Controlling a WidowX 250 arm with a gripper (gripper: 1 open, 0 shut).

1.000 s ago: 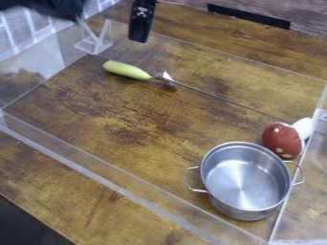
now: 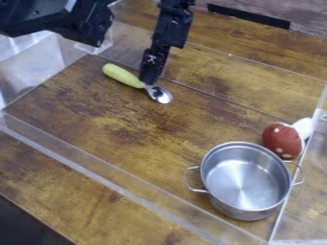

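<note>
My black gripper (image 2: 153,75) reaches down from the top of the view, its fingers open, low over a utensil with a pale yellow-green handle (image 2: 121,76) and a metal head (image 2: 159,95). The fingertips are near the junction of handle and head; whether they touch it I cannot tell.
A steel pot (image 2: 246,180) with two handles stands at the lower right. A red toy mushroom (image 2: 284,142) with white spots lies behind it. Clear plastic walls border the wooden work area (image 2: 102,134), whose middle and left are mostly bare.
The gripper has come down from the top of the view to the utensil. The pot and mushroom are unmoved.
</note>
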